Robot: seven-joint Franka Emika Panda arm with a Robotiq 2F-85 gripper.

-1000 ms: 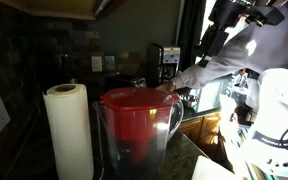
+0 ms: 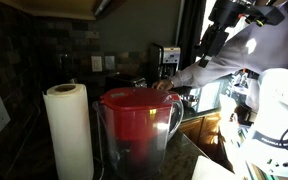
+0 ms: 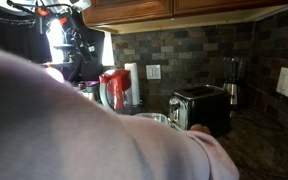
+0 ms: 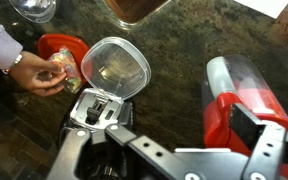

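Note:
In the wrist view my gripper is at the bottom edge, its metal fingers (image 4: 69, 152) spread apart and nothing seen between them. Exterior view 1 has the gripper (image 2: 206, 55) at the upper right, above and beyond a clear pitcher with a red lid (image 2: 139, 97). Below me in the wrist view is a black and silver appliance (image 4: 96, 108) with a clear lid (image 4: 116, 65) raised. Beside it, a person's hand (image 4: 34, 73) touches a colourful packet (image 4: 66, 70) near a red container (image 4: 56, 43).
A paper towel roll (image 2: 69, 130) stands left of the pitcher. In exterior view 2 a silver toaster (image 3: 199, 107) stands on the dark counter, and the person's pale sleeve (image 3: 84, 140) blocks much of the foreground. A red and clear object (image 4: 224, 100) is close to my right side in the wrist view.

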